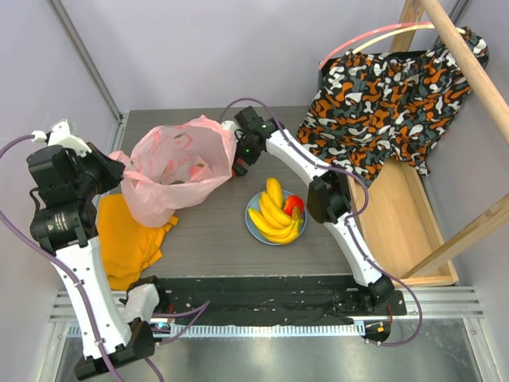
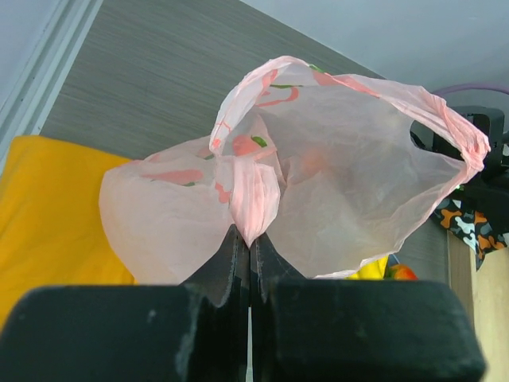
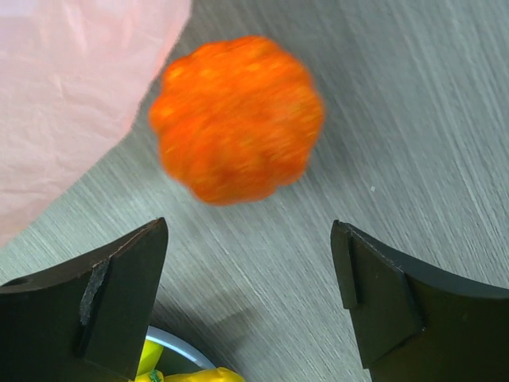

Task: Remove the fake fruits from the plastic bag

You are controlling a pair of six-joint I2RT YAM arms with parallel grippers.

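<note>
The pinkish translucent plastic bag lies with its mouth spread wide. Its left rim is gathered into a bunch between the fingers of my left gripper, which is shut on it. Faint green and red patches show on the bag, and I cannot tell whether fruit is inside. An orange bumpy fruit is outside the bag, close to its right edge. Over the table there, my right gripper stands open, fingers wide apart with nothing between them; the fruit is just ahead of the fingertips. In the top view that gripper mostly covers the fruit.
A blue bowl holding yellow bananas and a red fruit stands right of the bag. A yellow cloth lies at the left. A wooden tray and a patterned fabric bag are at the right.
</note>
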